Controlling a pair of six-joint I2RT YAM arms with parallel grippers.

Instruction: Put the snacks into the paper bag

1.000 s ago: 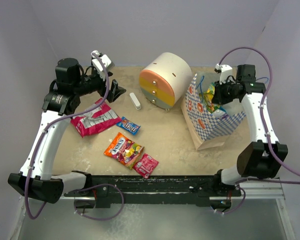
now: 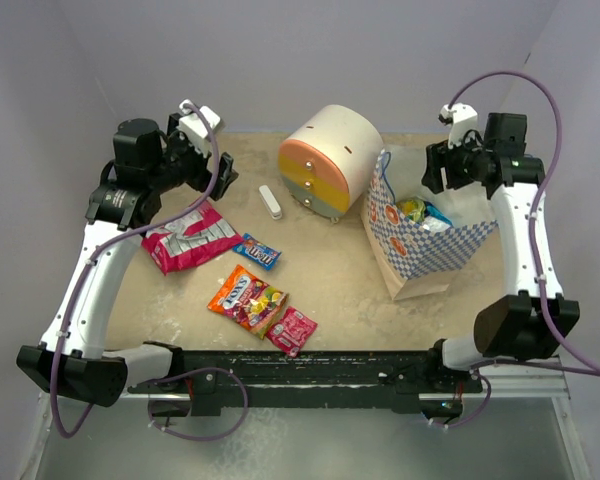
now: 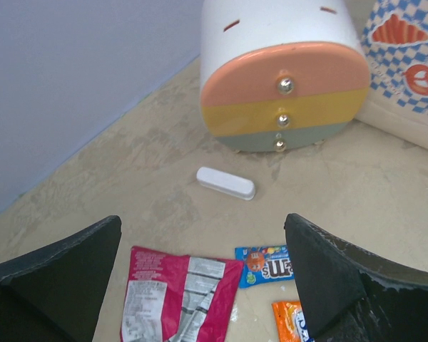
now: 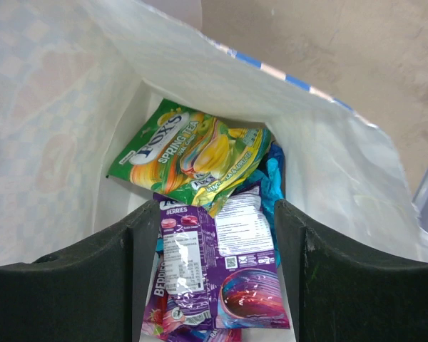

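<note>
The paper bag (image 2: 412,245), blue-checked with a white inside, stands upright at the right. Inside it lie a green Fox's packet (image 4: 192,153) and, below that, a purple packet (image 4: 221,271) with other wrappers. Over the bag's opening hangs my right gripper, its fingers apart and empty. On the table remain a large crimson packet (image 2: 192,236), a blue M&M's packet (image 2: 257,251), an orange packet (image 2: 247,298) and a small red packet (image 2: 292,331). My left gripper is open above the crimson and blue packets, holding nothing.
A white rounded cabinet (image 2: 330,155) with coloured drawers stands between the left arm and the bag. A small white bar (image 2: 270,202) lies in front of it. Bare table (image 2: 350,290) stretches between the packets and the bag.
My right gripper has lifted and moved right within the bag's mouth, parting from the green packet, which now lies lower in the bag. The left gripper has shifted slightly left.
</note>
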